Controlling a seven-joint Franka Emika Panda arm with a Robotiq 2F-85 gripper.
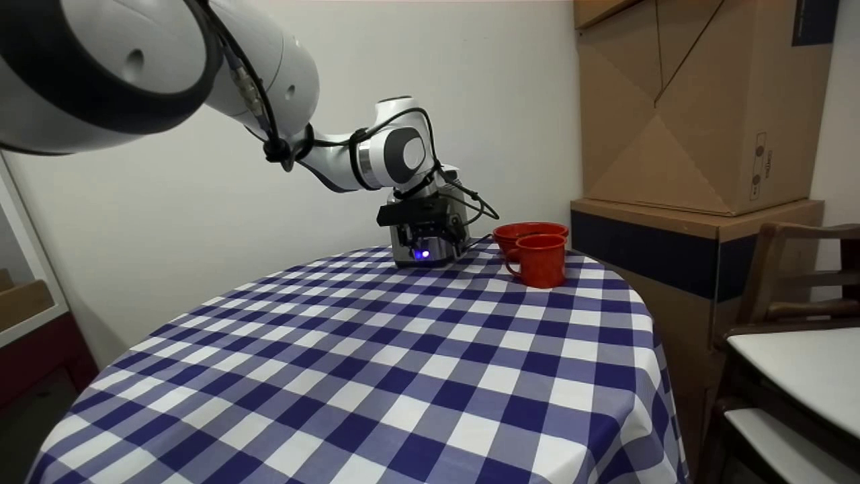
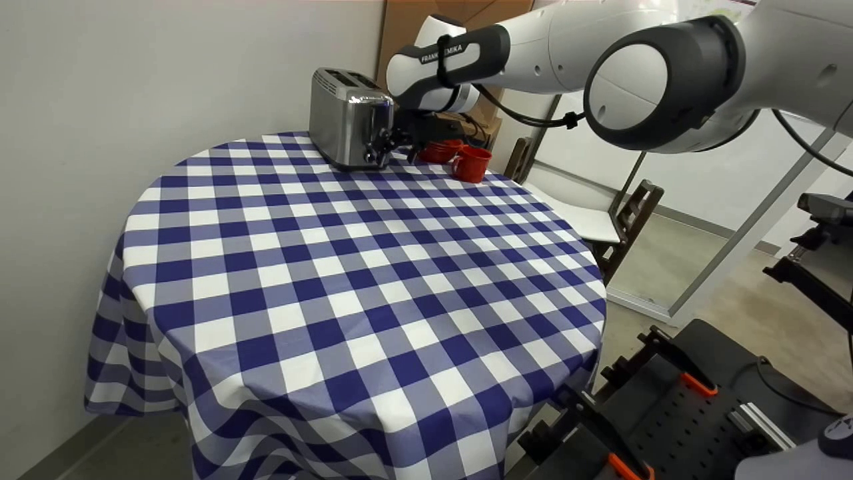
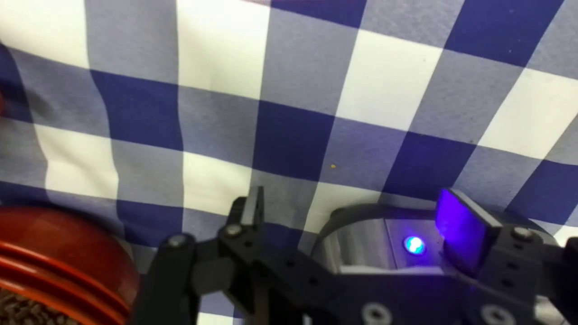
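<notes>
A silver toaster with slots in its top stands against the wall at the far side of the table. My gripper is low in front of the toaster's control end. Its two fingers are spread wide and nothing is held. In the wrist view, the toaster's glowing blue light shows between the fingers, close to the right one, whose pad is lit blue. The lever and knob seem hidden behind the gripper in exterior view 1. Whether a finger touches the toaster I cannot tell.
Beside the toaster sit a red bowl and, in front of it, a red mug. Small brown bits fill part of the bowl in the wrist view. The rest of the checked tablecloth is clear. Cardboard boxes stand behind the table.
</notes>
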